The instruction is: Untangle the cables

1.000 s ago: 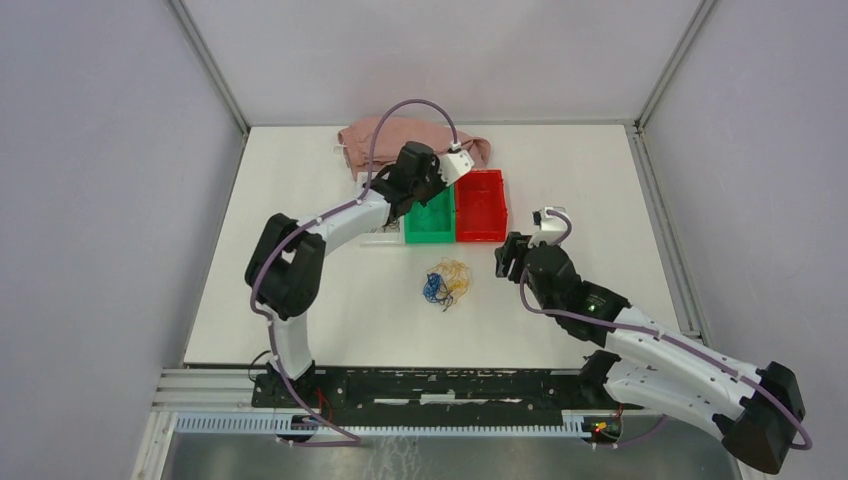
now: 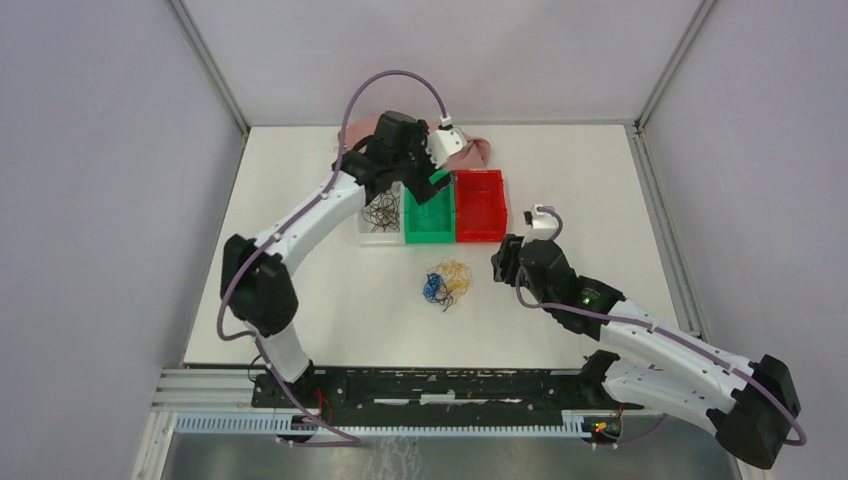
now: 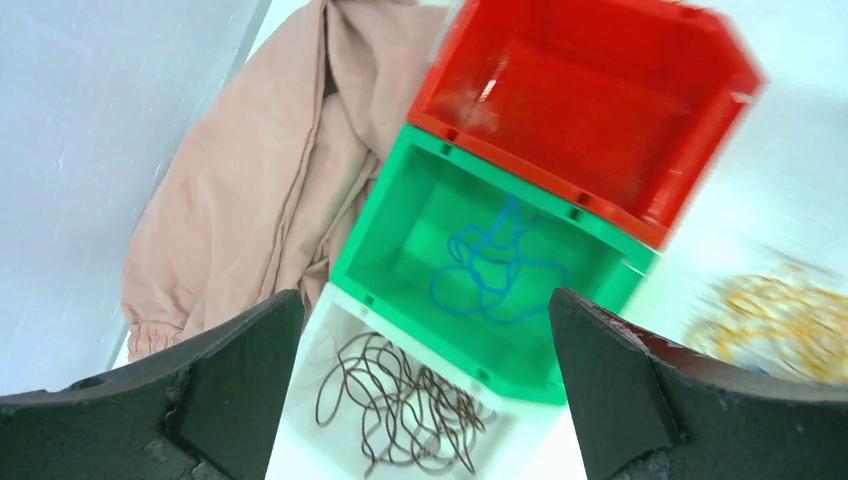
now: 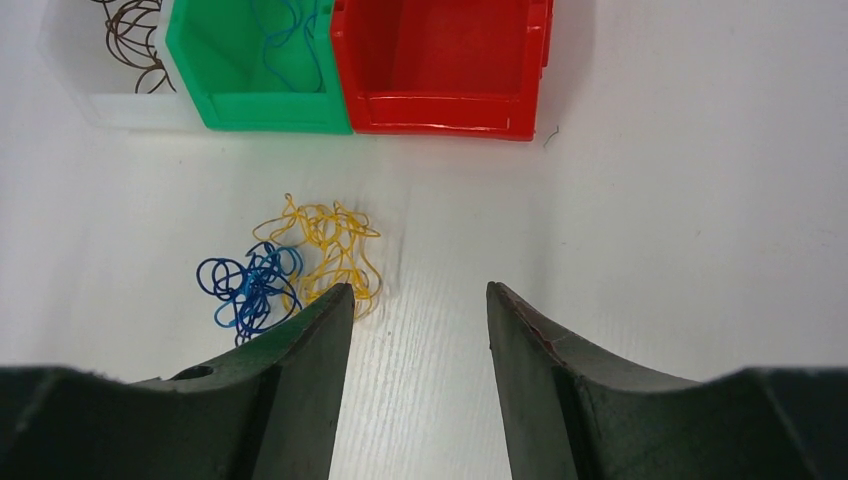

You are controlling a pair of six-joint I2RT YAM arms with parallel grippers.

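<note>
On the table a yellow cable tangle (image 4: 330, 240) lies beside a dark blue cable tangle (image 4: 255, 285), partly touching it, below the boxes. A light blue cable (image 3: 490, 265) lies inside the green box (image 3: 390, 230); brown cables (image 3: 400, 400) lie in the white box (image 3: 320, 430). My left gripper is open, raised above the boxes, with nothing between its fingers. My right gripper stands apart over the table to the right of the tangles, its fingers parted and empty.
A red box (image 2: 481, 205) adjoins the green one. A folded pink cloth (image 3: 230, 200) lies along the back edge. The table's right side and front are clear around the tangles.
My left arm has risen from the boxes toward the camera. The right arm has shifted slightly left. The cables look unchanged.
</note>
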